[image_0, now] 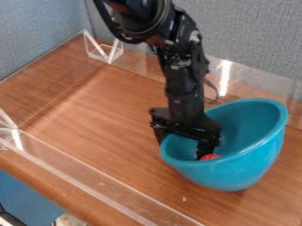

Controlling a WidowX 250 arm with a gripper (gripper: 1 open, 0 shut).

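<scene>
A teal bowl (248, 169) stands at the right of the wooden board. My black arm comes down from the top, and my gripper (200, 148) reaches into the bowl's left part. A small red object (210, 157) lies at the bottom of the bowl, right at the gripper's tip and partly covered by it. The fingertips are too dark and hidden to tell whether they are open or shut on it.
Clear plastic walls edge the board at the back and front left. A clear plastic corner piece (102, 48) is at the back left. The board's left part (94, 106) is clear.
</scene>
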